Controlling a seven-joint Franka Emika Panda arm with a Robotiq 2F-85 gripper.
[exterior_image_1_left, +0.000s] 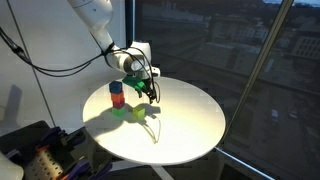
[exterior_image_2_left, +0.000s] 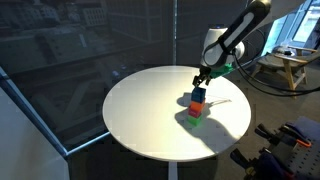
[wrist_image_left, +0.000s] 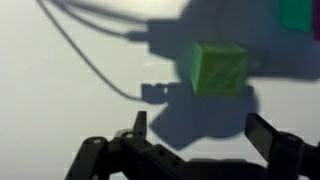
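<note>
A yellow-green cube (exterior_image_1_left: 139, 112) stands alone on the white round table. It shows above the middle of the wrist view as a green cube (wrist_image_left: 220, 68) beyond the fingertips. My gripper is open, its two dark fingers wide apart with nothing between them. In exterior view 1 the gripper (exterior_image_1_left: 148, 97) hangs above the table, slightly up and to the right of the cube and apart from it. Beside the cube rises a stack of blocks (exterior_image_1_left: 117, 100), blue over red with green at the bottom. The stack seems to hide the lone cube in exterior view 2.
The same stack (exterior_image_2_left: 196, 110) stands near the table's middle in exterior view 2, close to the arm (exterior_image_2_left: 214, 50). Most of the round table (exterior_image_2_left: 140, 110) is bare. Cables hang beside the arm, and a corner of green block (wrist_image_left: 296, 13) enters the wrist view's upper right.
</note>
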